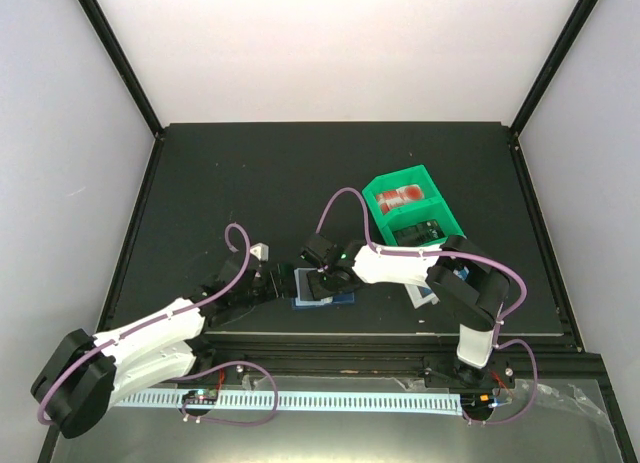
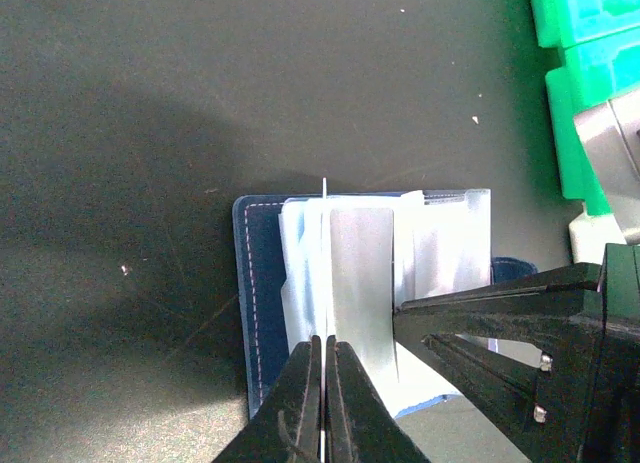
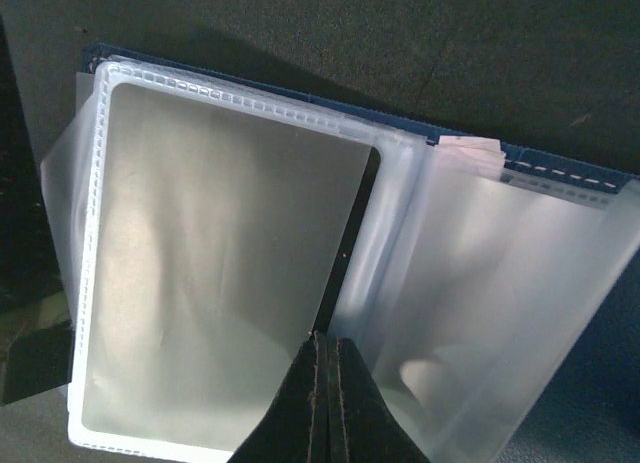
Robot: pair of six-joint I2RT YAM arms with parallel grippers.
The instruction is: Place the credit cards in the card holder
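The card holder [image 1: 335, 299], a dark blue booklet with clear sleeves, lies open on the mat near the front centre, partly under both grippers. My left gripper is shut at the holder's left side; a thin pale edge stands at its fingertips, and whether it is pinched cannot be seen. My right gripper is shut with its tips against the clear sleeves [image 3: 225, 263], beside a dark slit. In the left wrist view its black fingers [image 2: 500, 313] reach into the sleeves from the right. Pale cards [image 1: 422, 297] lie partly hidden beneath my right arm.
A green bin [image 1: 415, 178] with a red-and-white item and a dark item stands behind my right arm. The back and left of the black mat are clear.
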